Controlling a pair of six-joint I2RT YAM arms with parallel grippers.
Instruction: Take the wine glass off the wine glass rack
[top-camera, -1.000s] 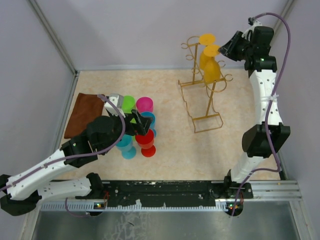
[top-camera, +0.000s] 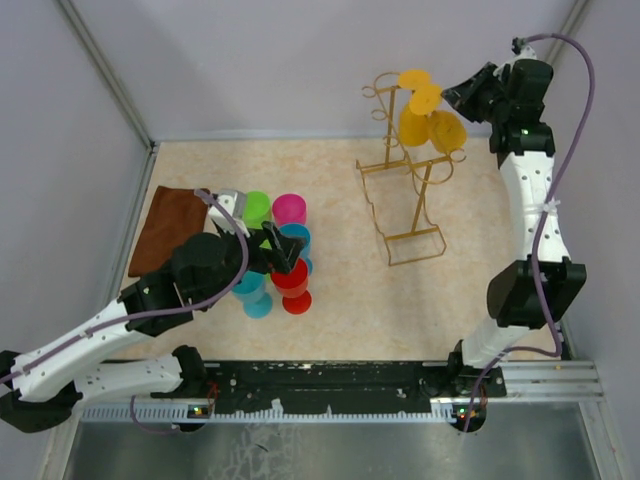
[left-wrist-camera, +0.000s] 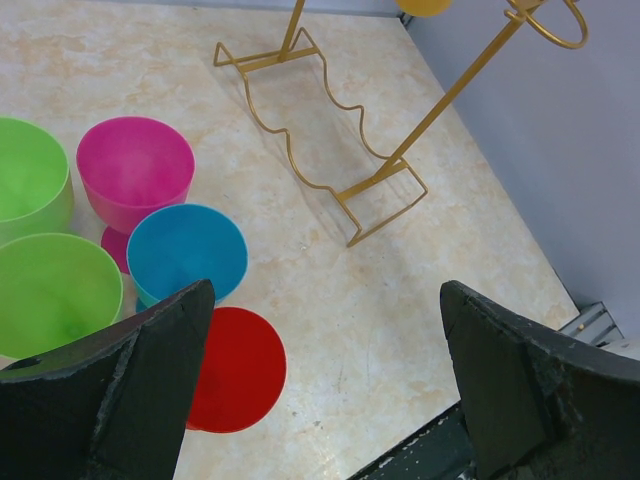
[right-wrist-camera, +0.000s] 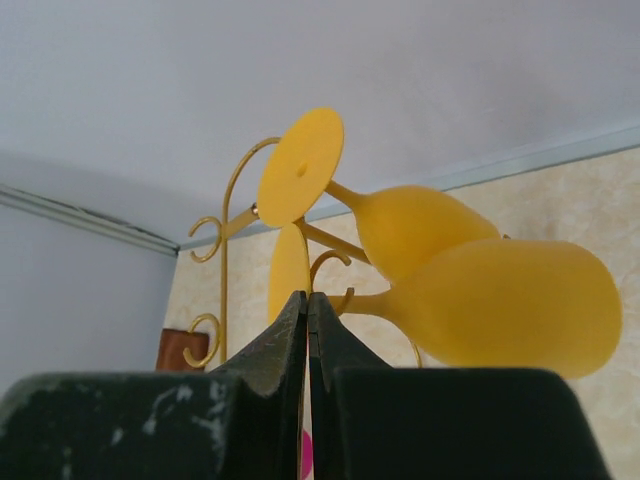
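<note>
Yellow wine glasses (top-camera: 446, 131) hang on a gold rack (top-camera: 416, 232) at the back right, their round bases on top. In the right wrist view two glass bowls (right-wrist-camera: 500, 305) lie tilted to the right, and a round base (right-wrist-camera: 298, 160) faces up. My right gripper is shut at the stems, beside an upright yellow disc; whether anything thin is between its fingertips is hard to tell. My left gripper stands open over the colored cups, nothing between its fingers.
Green, pink, blue and red glasses (top-camera: 289, 208) stand at left centre beside a brown cloth (top-camera: 158, 232). The table between them and the rack is clear. Walls border the back and sides.
My right gripper has moved slightly down and right in the top view. The yellow glasses have shifted, one now tilted further to the right. The left arm is unchanged.
</note>
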